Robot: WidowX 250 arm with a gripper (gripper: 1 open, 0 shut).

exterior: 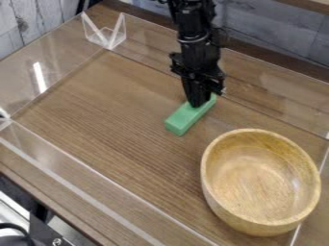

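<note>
My black gripper (198, 94) reaches down from the top centre onto the upper end of a green block (188, 117), which lies slanted on the wooden table (90, 125). The fingertips are small and dark here; whether anything is between them is unclear.
A large tan bowl (259, 183) fills the lower right. A clear plastic object (107, 31) stands at the upper left. The table's left and middle are mostly bare, with dark cables at the lower left corner.
</note>
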